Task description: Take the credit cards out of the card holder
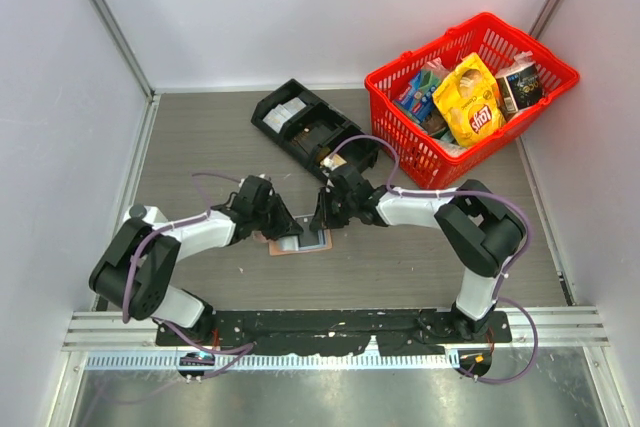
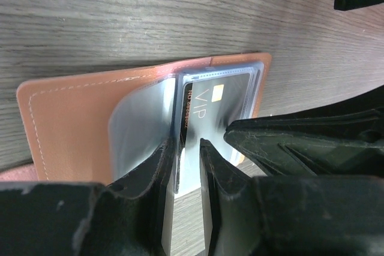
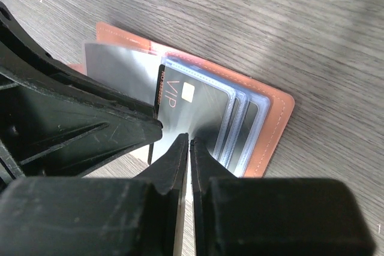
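An orange-pink card holder (image 2: pixel 84 103) lies spread on the table, with a clear flap lifted on its left half. Several clear sleeves (image 3: pixel 255 115) are stacked on its right half. A grey card marked VIP (image 3: pixel 174 94) sits in the top sleeve. My left gripper stands part open over the sleeves' left edge, a gap between its fingers and the card edge running towards it. On the right half, my right gripper is shut over the holder's sleeves near the card; what exactly is between its tips is hidden.
A black divided tray (image 1: pixel 312 129) stands behind the arms. At the back right is a red basket (image 1: pixel 420 152) of packets, including a yellow bag (image 1: pixel 467 99). Table is bare in front of the holder and to the right.
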